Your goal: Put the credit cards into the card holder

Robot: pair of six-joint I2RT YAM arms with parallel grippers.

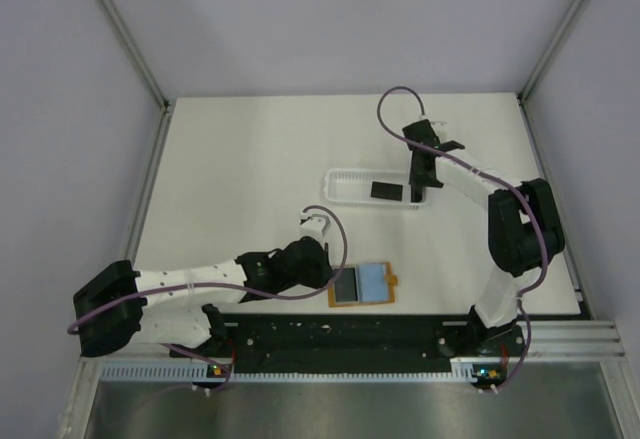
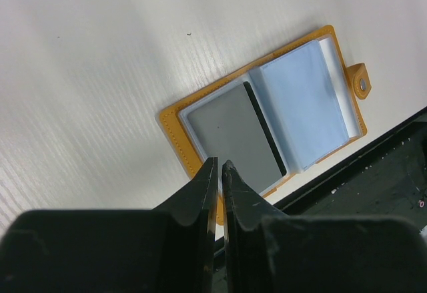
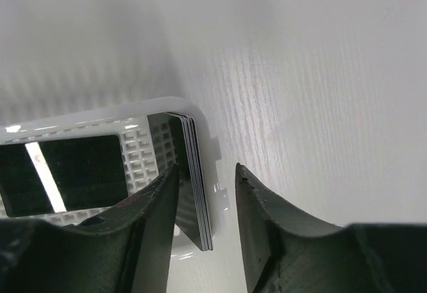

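Note:
A white plastic tray (image 1: 350, 187) holds dark cards: a flat card (image 3: 80, 173) and, at its right end, a stack of cards (image 3: 197, 179) tilted against the wall. My right gripper is over that end, fingers open either side of the stack's edge. The card holder (image 2: 233, 133), tan with a grey card slot and a light blue flap, lies at the front of the table. My left gripper is above its near left part, fingertips close together with a narrow gap.
The white tabletop (image 1: 230, 159) is clear to the left and behind the tray. A dark table edge (image 2: 353, 186) runs along the front, just beyond the card holder.

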